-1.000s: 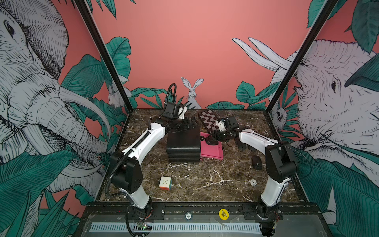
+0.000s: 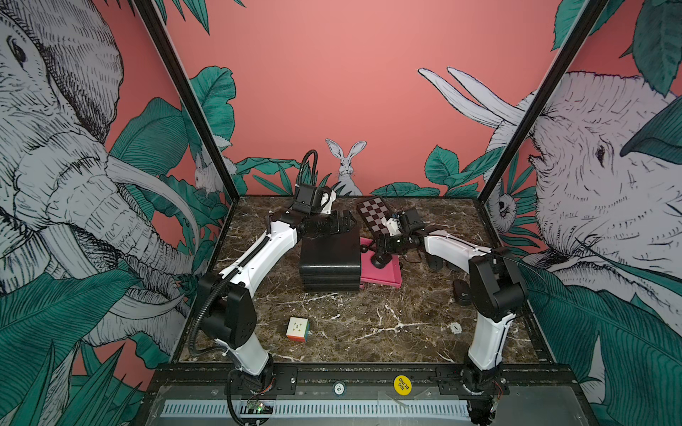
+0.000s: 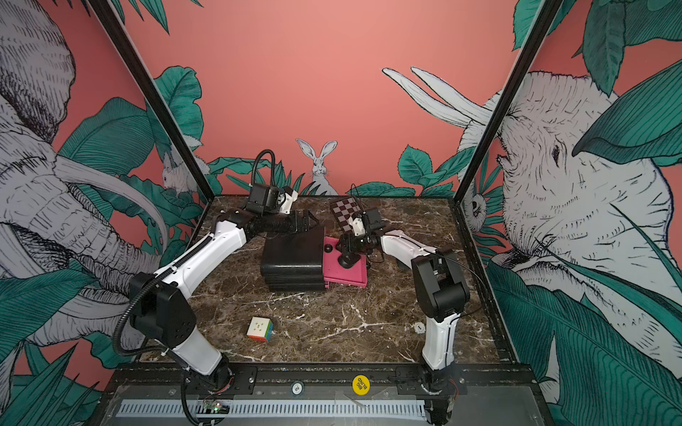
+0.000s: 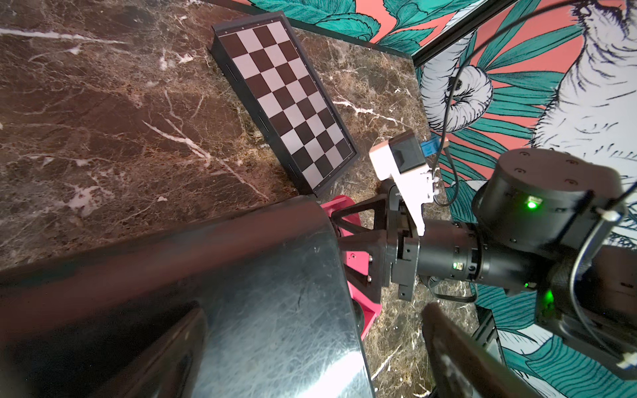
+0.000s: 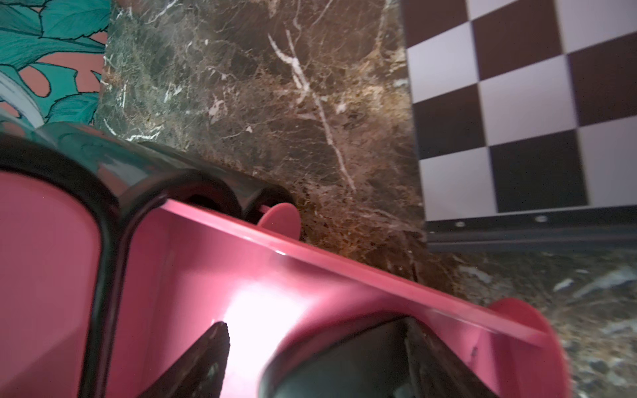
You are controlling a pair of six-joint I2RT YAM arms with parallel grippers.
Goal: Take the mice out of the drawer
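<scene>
In the right wrist view a dark mouse (image 5: 345, 364) lies inside the pulled-out pink drawer (image 5: 192, 255). My right gripper is open over it; the right finger overlaps the mouse's edge, while a gap separates the left finger from it. From the top left, a mouse (image 2: 381, 260) shows under that gripper, with a smaller dark round thing (image 2: 364, 248) beside it. More mice rest on the table at right: one black mouse (image 2: 461, 291) and dark shapes (image 2: 434, 262) partly behind the arm. Above the black cabinet (image 2: 330, 259), my left gripper stands open and empty.
Behind the drawer lies a chessboard box (image 2: 373, 215), close to the right gripper. A cube (image 2: 297, 328) sits at the front left and a small pale object (image 2: 455, 328) at the front right. The table between them is clear.
My right gripper has moved left and slightly forward over the drawer. The dark shape of the mouse there shows a little nearer the front. My left arm is still.
</scene>
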